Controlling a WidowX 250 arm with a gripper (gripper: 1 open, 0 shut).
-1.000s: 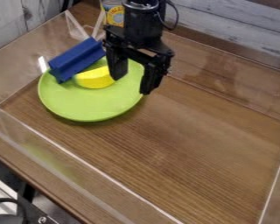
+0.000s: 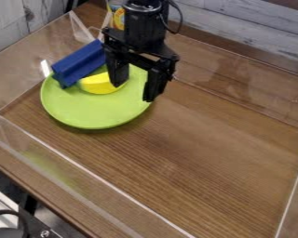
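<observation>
My black gripper (image 2: 135,78) hangs over the right part of a round green plate (image 2: 81,110), fingers spread open, nothing visible between them. A yellow object (image 2: 97,85) lies on the plate just left of the gripper, partly hidden by it. A long blue block (image 2: 77,62) rests at the plate's upper left, behind the yellow object.
The wooden table (image 2: 208,158) is clear to the right and in front. Transparent side walls border it, with a pale plank wall (image 2: 245,23) behind. A small yellow-orange item at the back is mostly hidden by the arm.
The gripper has shifted slightly left and down over the plate, after rising a little earlier. The plate and the objects on it look unmoved.
</observation>
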